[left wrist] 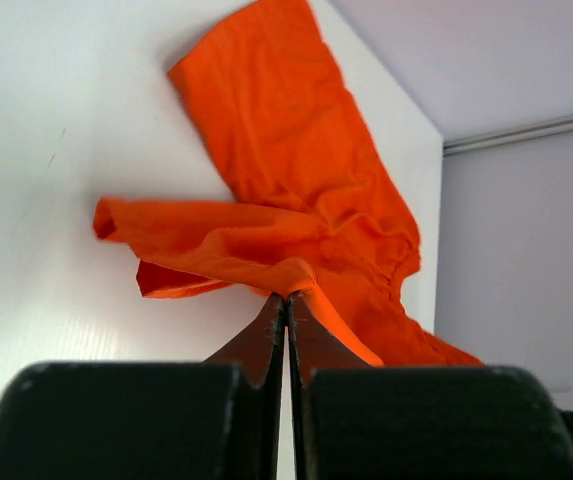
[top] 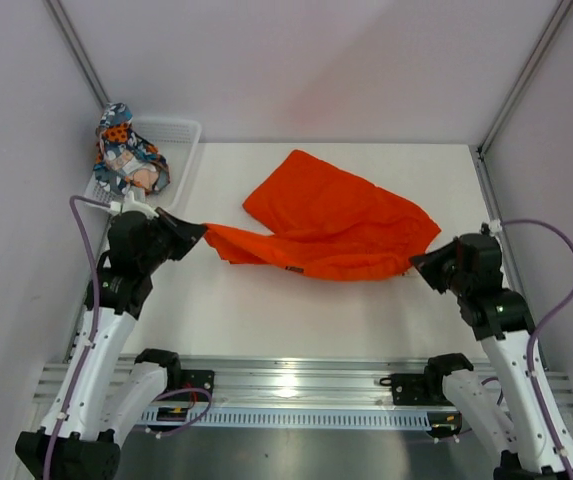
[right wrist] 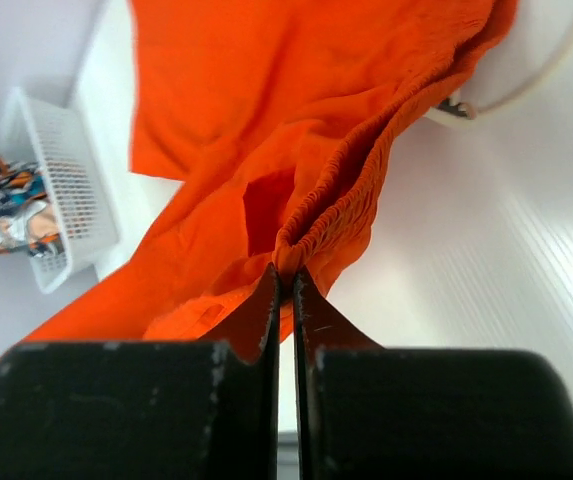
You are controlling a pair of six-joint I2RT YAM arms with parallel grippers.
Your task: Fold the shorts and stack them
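Note:
Orange shorts (top: 336, 230) are spread across the middle and right of the white table, one leg lying toward the back. My left gripper (top: 200, 231) is shut on the edge at their left end, lifted and pinched between the fingertips in the left wrist view (left wrist: 286, 300). My right gripper (top: 418, 262) is shut on the waistband at the right end; in the right wrist view (right wrist: 286, 280) the ribbed band runs into its fingertips, with a pale drawcord hanging beside it.
A white basket (top: 171, 140) with patterned clothing (top: 126, 150) stands at the back left, just beyond my left arm. The table's front (top: 286, 320) is clear.

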